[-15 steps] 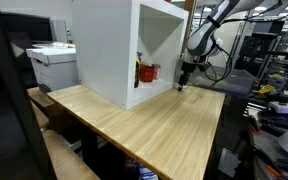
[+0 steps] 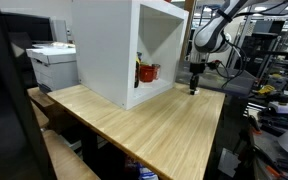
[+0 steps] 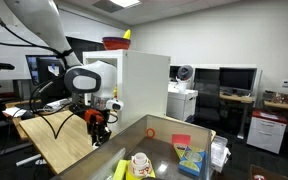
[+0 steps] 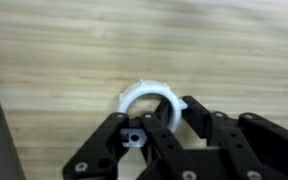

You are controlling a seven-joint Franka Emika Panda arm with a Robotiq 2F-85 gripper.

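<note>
A white ring [image 4: 142,88], rounded like a hoop, shows in the middle of the wrist view above the pale wood table. My gripper is shut on its right side, with the black fingers partly covering the lower part. In exterior view 1 the gripper [image 2: 193,90] points down, low over the far right end of the table [image 2: 164,122]. The ring is too small to make out clearly there. In exterior view 2 the gripper [image 3: 96,128] is low over the table, just left of a grey bin. Whether the ring touches the table, I cannot tell.
A white open shelf [image 2: 106,50] stands on the table, with a red mug [image 2: 147,73] and a dark bottle in it. The grey bin [image 3: 131,135] holds a white cup [image 3: 141,163], a blue item and other things. The table's front stretch is clear.
In exterior view 1 the arm and gripper have moved a little to the right, away from the shelf. The shelf and its contents look unchanged.
</note>
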